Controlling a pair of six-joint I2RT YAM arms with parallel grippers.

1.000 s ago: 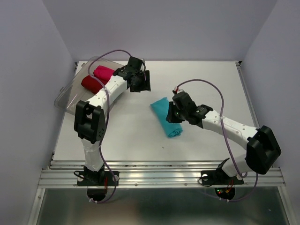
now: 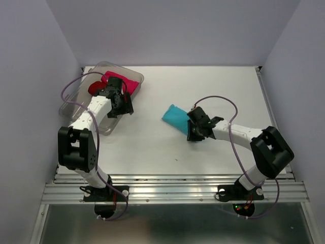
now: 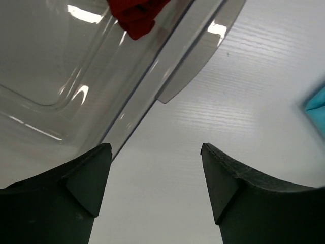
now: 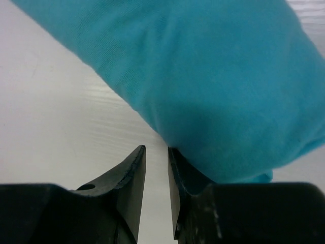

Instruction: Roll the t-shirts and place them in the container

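Note:
A teal shirt (image 2: 176, 119), folded into a long bundle, lies slantwise on the table, its lower end partly hidden by my right gripper (image 2: 195, 135). In the right wrist view the teal cloth (image 4: 213, 86) bulges above and over the right finger. My right gripper is part open, with bare table showing between its fingers. My left gripper (image 2: 123, 111) is at the bin's right wall, open and empty; the left wrist view shows clear table between its fingers. A dark red roll (image 2: 96, 88) and a pink-red one (image 2: 122, 81) lie in the bin.
The clear plastic bin (image 2: 136, 74) stands at the back left, its rim (image 3: 152, 81) close beside my left gripper. Bare white table (image 2: 223, 84) stretches across the back and right. A tiny dark speck lies near the front middle.
My left gripper went from right of the bin to its right wall. The right gripper has moved slightly right; the shirt's near end has swung rightward.

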